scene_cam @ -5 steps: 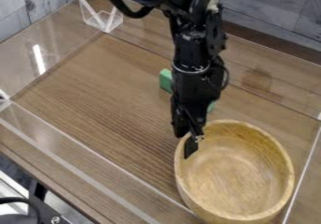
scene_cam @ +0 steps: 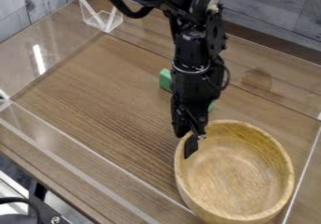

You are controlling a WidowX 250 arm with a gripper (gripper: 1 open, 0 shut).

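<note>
A black robot arm reaches down from the top, its gripper (scene_cam: 190, 134) at the left rear rim of a large round tan bowl (scene_cam: 236, 176). The fingertips are low by that rim; whether they touch it or hold it I cannot tell. Behind the gripper, a green object (scene_cam: 167, 79) is partly hidden by the arm.
The wooden table (scene_cam: 88, 106) is clear to the left. A clear plastic piece (scene_cam: 103, 14) stands at the back left near the edge. Black cables lie at the bottom-left corner. A raised border runs along the back right.
The arm and gripper have shifted very slightly; the bowl and other objects look unmoved.
</note>
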